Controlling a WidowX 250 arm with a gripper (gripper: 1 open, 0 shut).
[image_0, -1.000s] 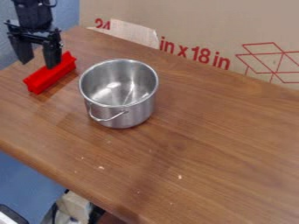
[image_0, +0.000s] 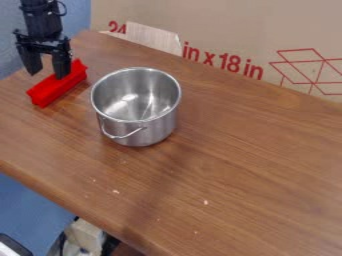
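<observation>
My black gripper (image_0: 44, 62) hangs at the upper left, its fingers open and spread above and beside a red rectangular block (image_0: 56, 87). The block lies at a slant on the wooden table near the left edge. To the right of the block stands a steel pot (image_0: 135, 107) with a wire handle hanging down its front.
The wooden table (image_0: 241, 170) is clear across the middle, right and front. A cardboard sheet with red print (image_0: 267, 40) stands along the back, with a white piece (image_0: 151, 36) near it. Blue surface and clutter lie below the left edge.
The gripper has shifted slightly over the last second around the upper left. The red block and the pot look unmoved.
</observation>
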